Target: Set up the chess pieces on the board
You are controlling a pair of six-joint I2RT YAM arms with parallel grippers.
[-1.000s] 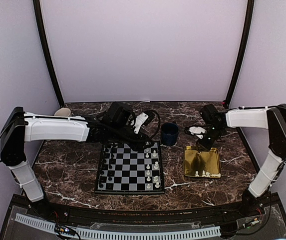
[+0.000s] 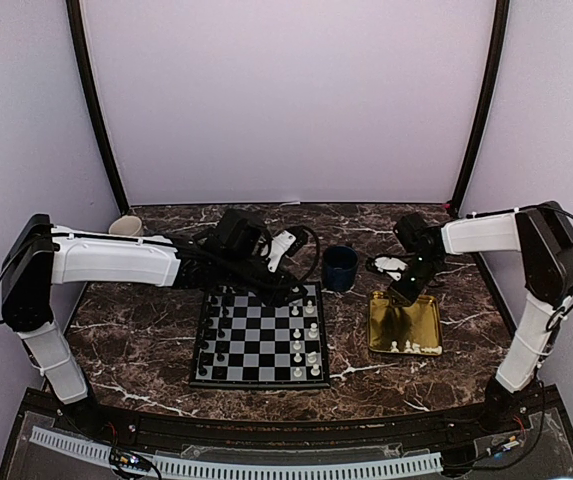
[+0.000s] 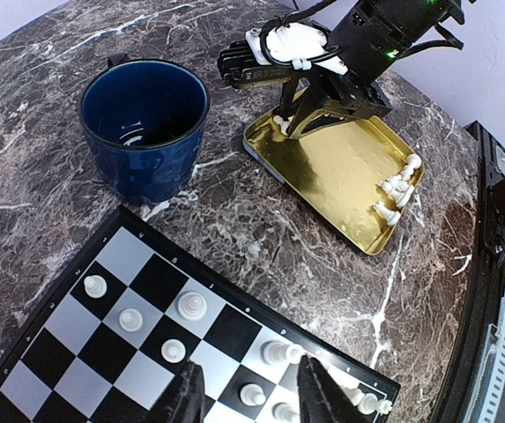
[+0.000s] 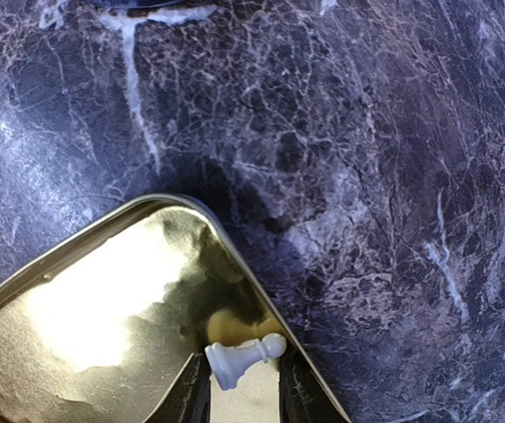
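The chess board [image 2: 260, 340] carries dark pieces along its left and white pieces [image 3: 192, 306] along its right. My left gripper hangs open above the board's white pieces. At the gold tray [image 2: 404, 330], my right gripper is down at the back corner, its fingertips either side of a white piece [image 4: 239, 357] lying against the rim; whether it grips it I cannot tell. More white pieces [image 3: 397, 185] lie along the tray's other end.
A blue mug [image 2: 339, 268] stands between board and tray, near my right arm. A light cup [image 2: 126, 226] is at the back left. Bare marble table [image 2: 126, 350] shows at the left and front.
My right arm has shifted slightly to the left over the tray's back corner. The left arm has barely moved.
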